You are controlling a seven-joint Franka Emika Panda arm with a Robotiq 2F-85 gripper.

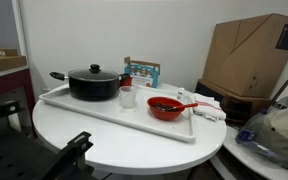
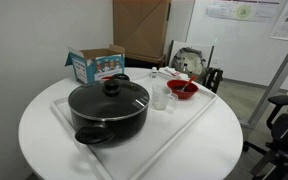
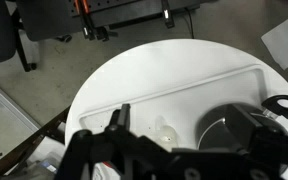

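Note:
A black pot with a lid (image 1: 93, 84) rests on the left part of the white tray (image 1: 124, 113). To its right stands a clear glass cup (image 1: 127, 98), and farther right lies a red bowl (image 1: 166, 112) with a red spoon and something dark inside. The wrist view, from above the table, has my gripper with its fingers wide apart. Between and below them show the clear cup (image 3: 166, 133) and, at right, part of the pot (image 3: 216, 134). I see nothing held. The gripper's body hides much of the tray there.
A blue and red open box (image 2: 96, 63) stands behind the pot. A white cloth (image 1: 210, 107) lies at the table's right side. The round white table's front rim (image 1: 134, 155) is bare. Dark equipment (image 1: 29, 155) fills the lower left of the first exterior view.

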